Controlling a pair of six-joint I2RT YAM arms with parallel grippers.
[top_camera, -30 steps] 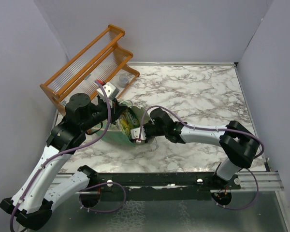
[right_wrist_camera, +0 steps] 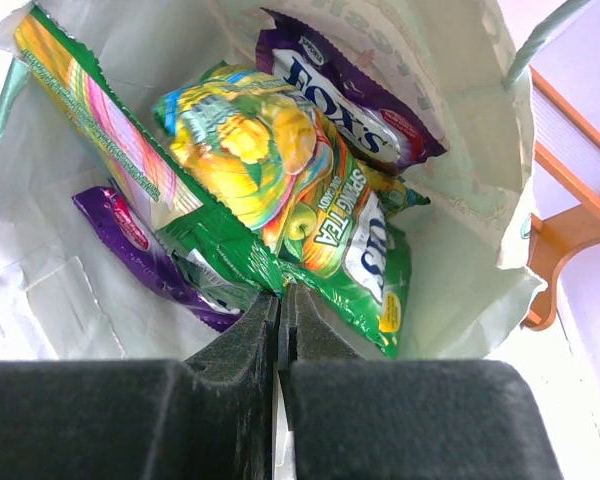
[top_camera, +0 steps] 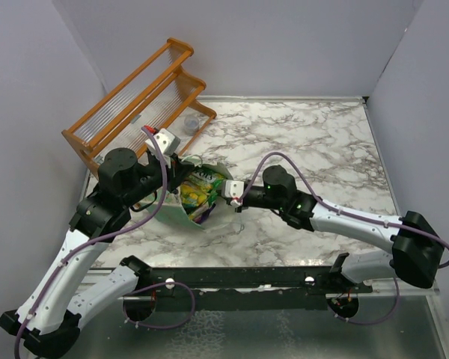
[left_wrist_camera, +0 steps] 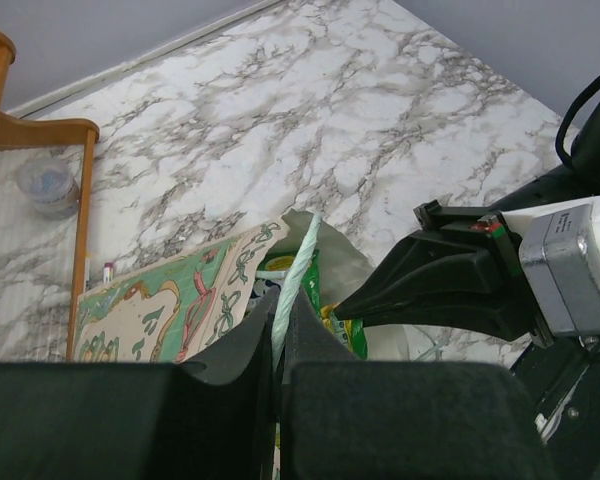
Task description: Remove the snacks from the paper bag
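The paper bag (left_wrist_camera: 145, 312) lies tipped on the table, its mouth facing right. My left gripper is shut on the bag's pale twisted handle (left_wrist_camera: 298, 270). At the mouth, my right gripper is shut on the lower corner of a green snack pack with a striped edge (right_wrist_camera: 120, 130). Against it rests a green and yellow Spring Tea pack (right_wrist_camera: 330, 235); where the two meet is hard to tell apart. Purple packs lie deeper in, one behind the Spring Tea pack (right_wrist_camera: 355, 95) and another at the left (right_wrist_camera: 145, 250).
A wooden rack (top_camera: 135, 90) leans behind the bag at the left, with a clear round container (left_wrist_camera: 50, 187) by it. Open marble tabletop (top_camera: 307, 134) stretches behind and to the right of the right arm. Grey walls close off both sides.
My right gripper has drawn back rightward and up from the bag's inside, the pack's corner staying in its fingers. More of the bag's contents show. The left arm has shifted only slightly.
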